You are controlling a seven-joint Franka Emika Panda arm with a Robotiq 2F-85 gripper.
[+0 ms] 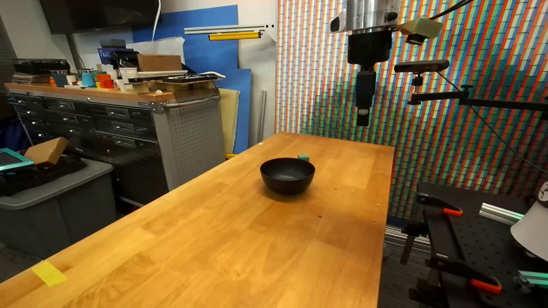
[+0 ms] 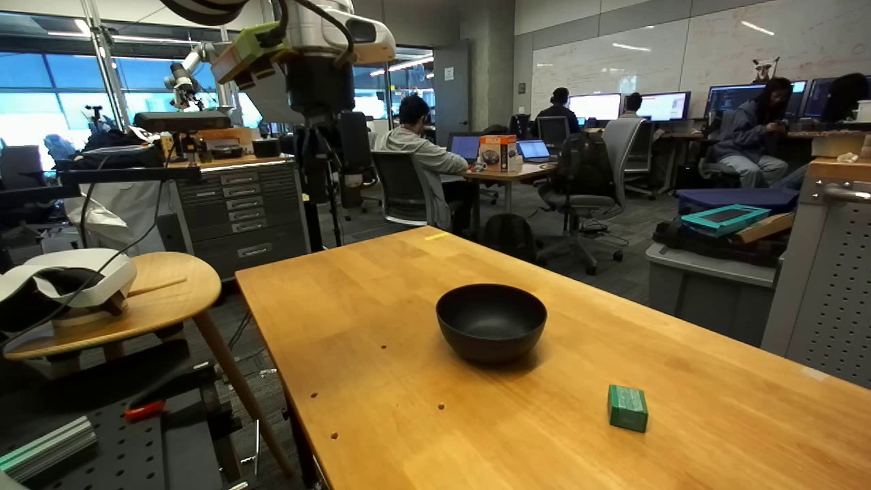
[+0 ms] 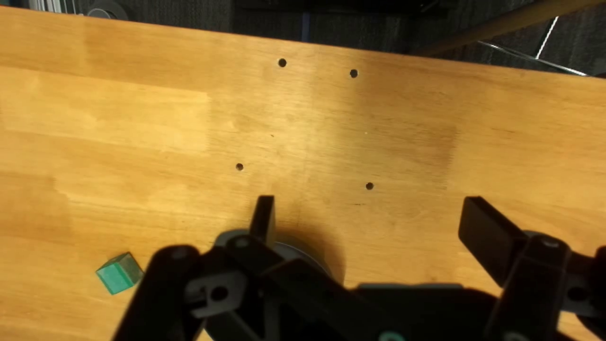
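Note:
A round black bowl [image 1: 287,176] stands upright on the wooden table [image 2: 351,286]. Behind it in the first exterior view, a small green block [image 1: 303,157] is partly covered by the bowl's rim; the second exterior view shows that block [image 2: 628,408] lying apart from the bowl [image 2: 490,322]. High over the table hangs my gripper [image 1: 363,119], pointing down. In the wrist view its fingers [image 3: 262,219] are spread wide with only bare tabletop between the tips, so the gripper is open. There the block [image 3: 120,273] lies at lower left, and the gripper hides most of the bowl.
Much of the tabletop is clear, with a few small holes near one edge. Beside the table stand a black perforated cart [image 1: 478,226] and a round stool [image 2: 175,282]. A camera on an arm [image 1: 421,66] sits near my gripper.

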